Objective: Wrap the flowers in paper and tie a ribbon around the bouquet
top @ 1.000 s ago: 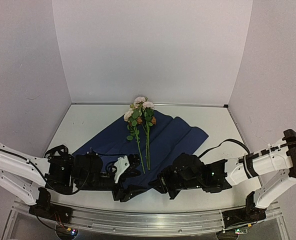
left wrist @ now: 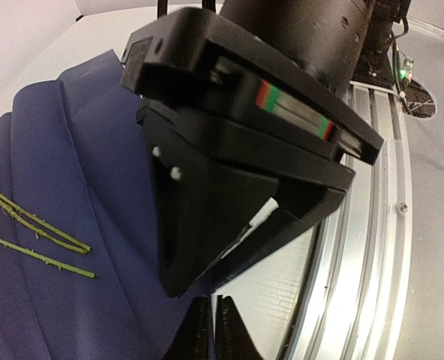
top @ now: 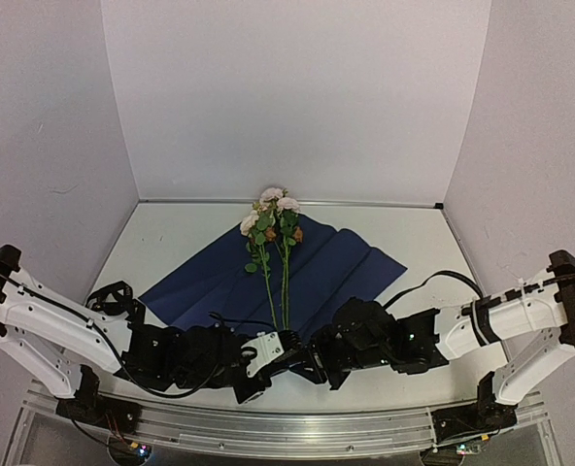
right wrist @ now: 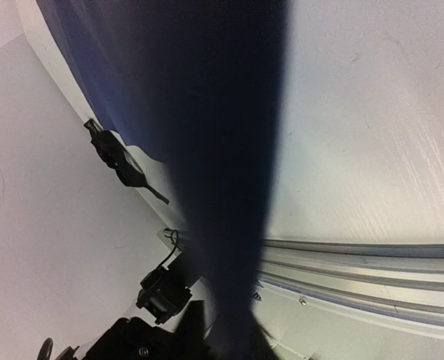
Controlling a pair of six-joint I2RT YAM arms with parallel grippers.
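Observation:
The fake flowers (top: 272, 217), pale pink blooms on green stems, lie on a navy wrapping cloth (top: 210, 282). In the left wrist view, cut stem ends (left wrist: 46, 262) rest on the cloth. My right gripper is shut on the cloth's near corner; a dark, blurred band of it runs down to the fingers. Close against it at the table's front stands my left gripper. Its fingertips are near together, with a navy strip showing in the narrow gap; whether they pinch the cloth is unclear. From above, both fingertips are hidden.
A dark strap-like item (right wrist: 121, 157) lies at the table's edge beyond the cloth. Metal rails (top: 287, 425) border the front. White table is free on both sides of the cloth.
My left gripper has moved right to meet the right one, and its wide-spread fingers have come together. The right arm and the flowers look unmoved.

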